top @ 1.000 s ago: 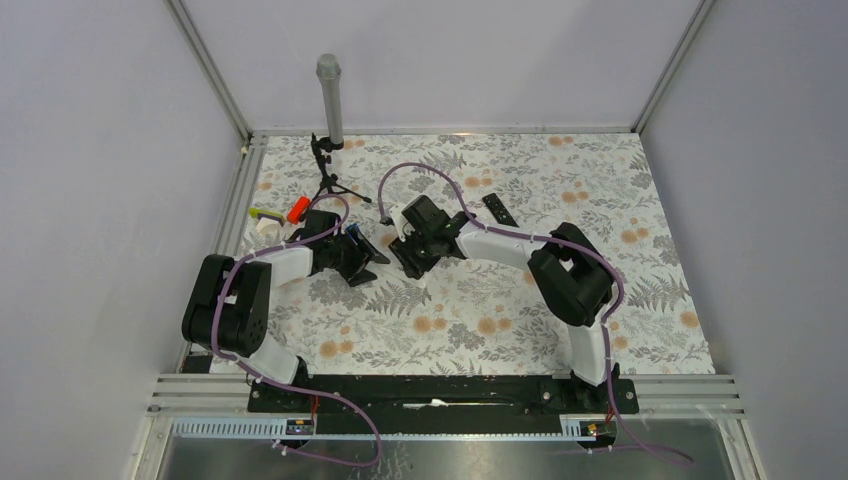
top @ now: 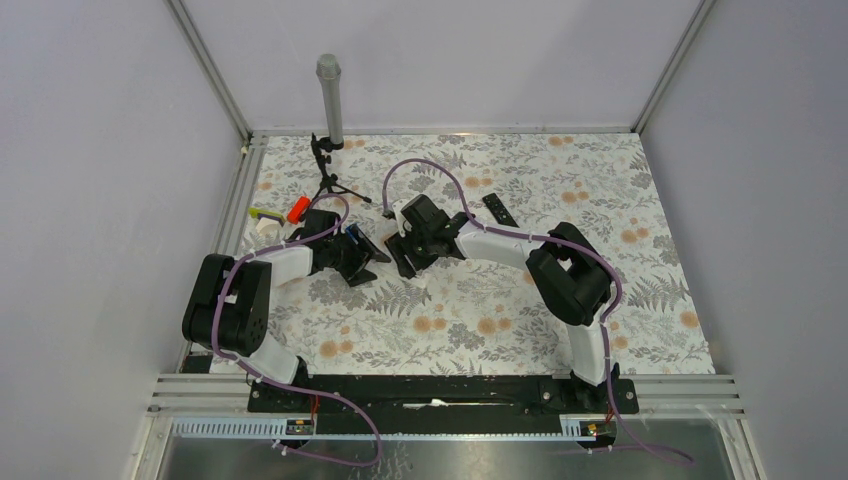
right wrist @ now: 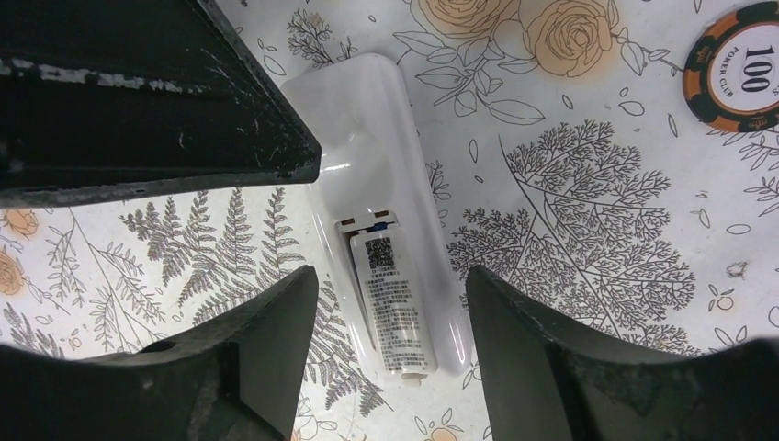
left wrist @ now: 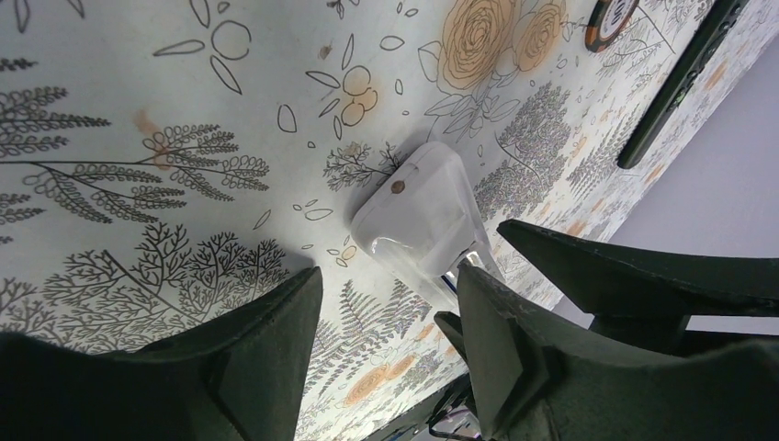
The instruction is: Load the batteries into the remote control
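In the right wrist view, the white remote control lies on the cloth with its battery compartment uncovered. A white printed battery lies lengthwise in that compartment, its nub at the remote's near end; whether it sits fully down I cannot tell. My right gripper is open, one finger on either side of the remote, with gaps. A dark finger of my left gripper reaches over the remote's left edge there. In the left wrist view that gripper stands open with nothing held, and the remote shows just beyond its fingertips.
A poker chip lies right of the remote. A black remote rests farther back on the table. At the left stand a small tripod and a red object. The front right of the cloth is clear.
The right gripper's fingers have spread apart and now cover more of the white remote in the top view. Its purple cable shifted slightly. The left arm looks unmoved.
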